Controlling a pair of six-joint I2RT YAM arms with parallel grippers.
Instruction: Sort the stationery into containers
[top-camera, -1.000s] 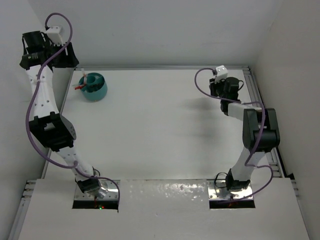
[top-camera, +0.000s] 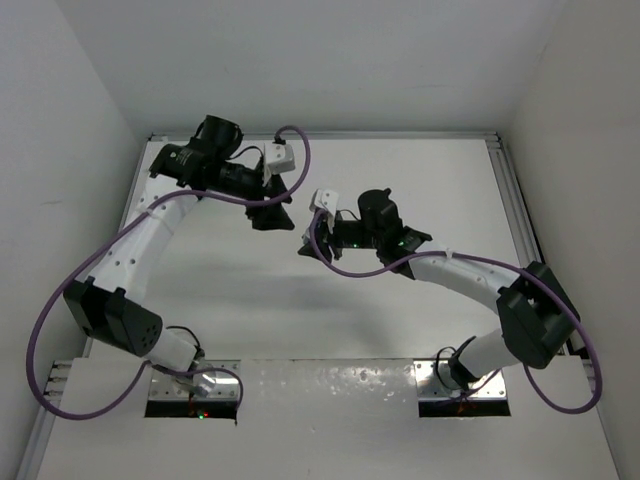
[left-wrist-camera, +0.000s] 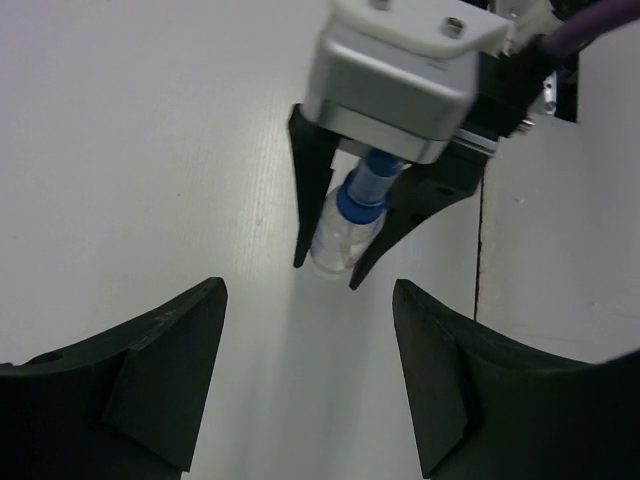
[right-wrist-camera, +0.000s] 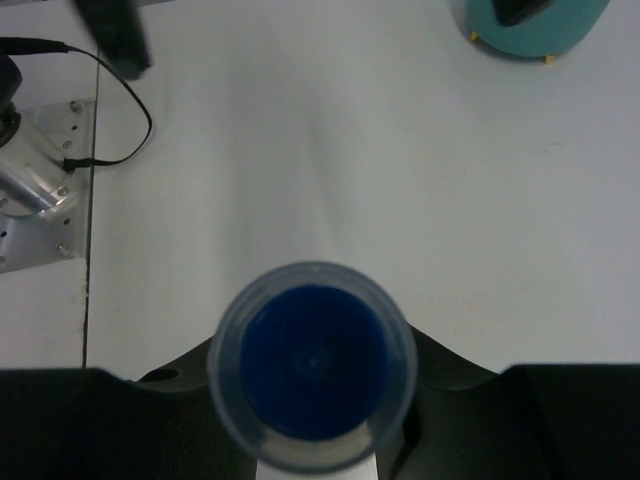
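My right gripper (top-camera: 310, 245) is shut on a small clear cylinder with a blue top, likely a bottle or tube (right-wrist-camera: 312, 360), seen end-on in the right wrist view and held between dark fingers in the left wrist view (left-wrist-camera: 345, 235). My left gripper (top-camera: 272, 218) stands open just left of it, its fingers apart and empty in the left wrist view, facing the held item. A teal container (right-wrist-camera: 530, 25) shows at the top of the right wrist view; in the top view the left arm hides it.
The white tabletop (top-camera: 300, 310) is bare around both grippers. Metal rails (top-camera: 515, 200) edge the sides, and a cable with an arm base (right-wrist-camera: 30, 170) shows at the left of the right wrist view.
Both arms have swung from the far sides toward the middle, the left moving right and down, the right moving left with the held item. The teal container has become covered in the top view.
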